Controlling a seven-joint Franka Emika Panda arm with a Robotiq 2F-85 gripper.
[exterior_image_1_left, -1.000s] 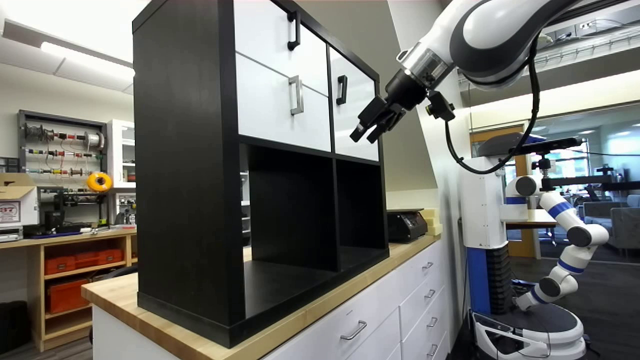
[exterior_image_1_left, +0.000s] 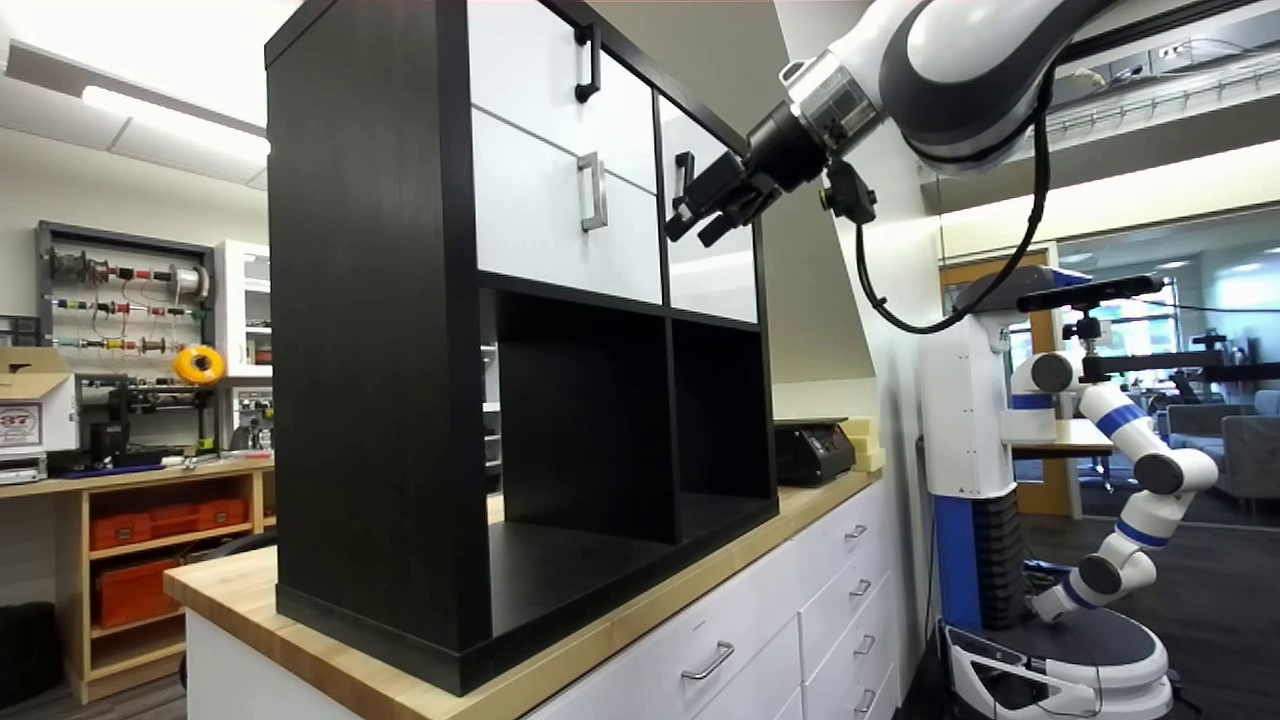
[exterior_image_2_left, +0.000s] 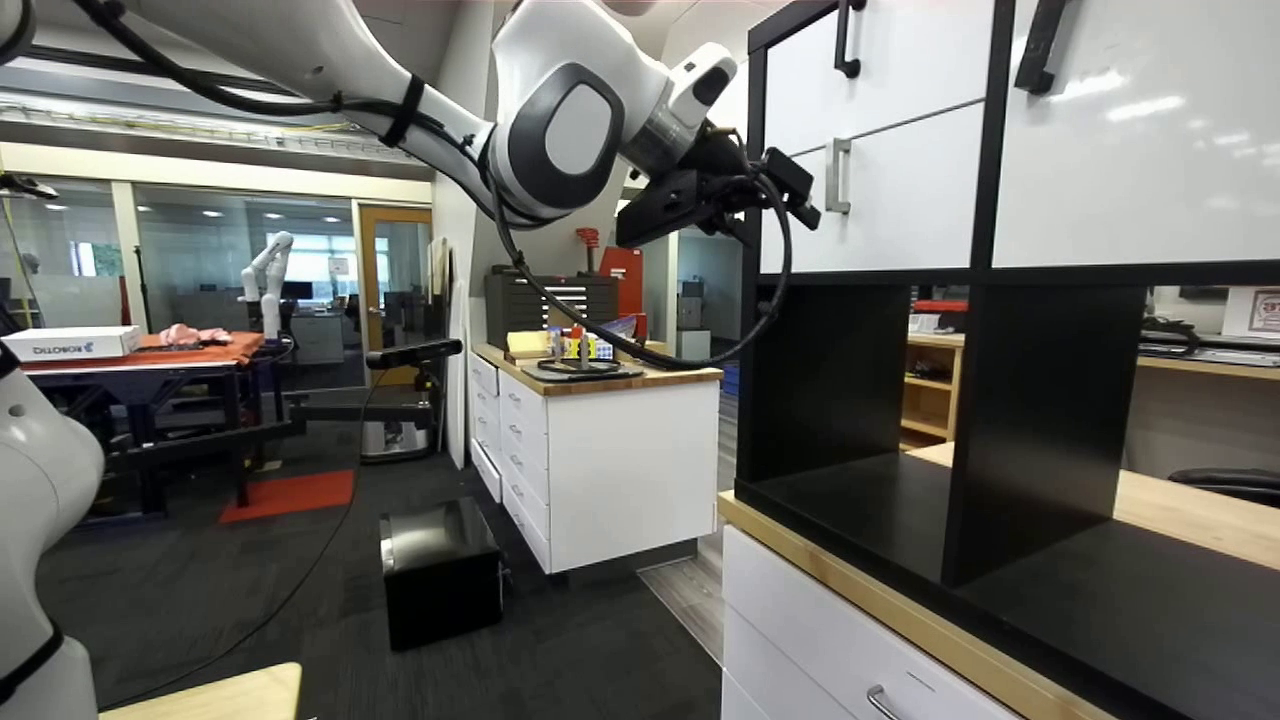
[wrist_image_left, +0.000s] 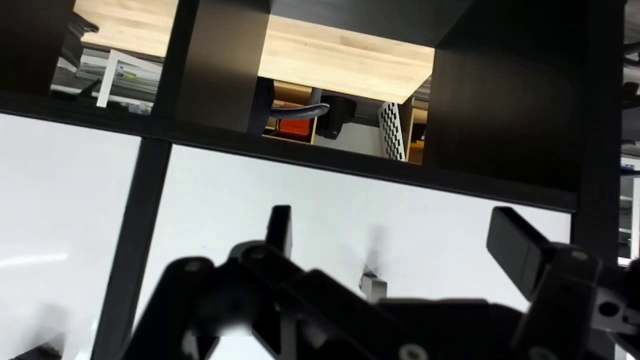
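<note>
My gripper is open, its two fingers wide apart and nothing between them. It hangs in front of the upper part of a black cabinet with white fronts. The lower left drawer (exterior_image_1_left: 546, 204) is shut and carries a silver handle (exterior_image_1_left: 593, 192). In the wrist view, part of that silver handle (wrist_image_left: 373, 287) shows low between the fingers, farther off and apparently untouched; the gripper's body hides the rest. Above it, the upper drawer has a black handle (exterior_image_1_left: 587, 62). The right door's black handle (exterior_image_1_left: 684, 178) is partly covered by the gripper (exterior_image_1_left: 697, 230) in exterior view 1.
Below the fronts are two empty open compartments (exterior_image_1_left: 588, 420). The cabinet stands on a wooden counter (exterior_image_1_left: 708, 558) over white drawers. A black device (exterior_image_1_left: 813, 450) sits beyond its right end. A cable (exterior_image_2_left: 672, 360) loops below the wrist.
In exterior view 1, my gripper has moved left and slightly up, across the right door and closer to the drawer fronts. The cabinet and its handles have not moved.
</note>
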